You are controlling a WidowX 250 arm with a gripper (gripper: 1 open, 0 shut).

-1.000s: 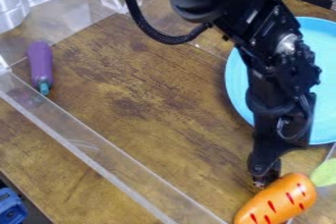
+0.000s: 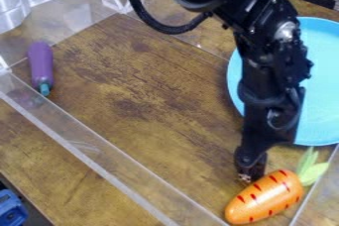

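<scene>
The black arm reaches down from the top of the view to my gripper (image 2: 249, 170), which sits low at the right, directly beside the orange toy carrot (image 2: 265, 196) with its pale green top. Whether the fingers touch the carrot or are open or shut is hard to tell. A blue plate (image 2: 323, 74) lies behind the arm on the right, partly hidden by it.
A purple toy eggplant (image 2: 42, 65) lies at the left. Clear plastic walls (image 2: 93, 151) edge the wooden surface (image 2: 133, 91), whose middle is free. A blue object (image 2: 10, 208) is at the lower left corner.
My gripper and arm have shifted slightly left, and the carrot has moved a little left with its top now pointing more upward.
</scene>
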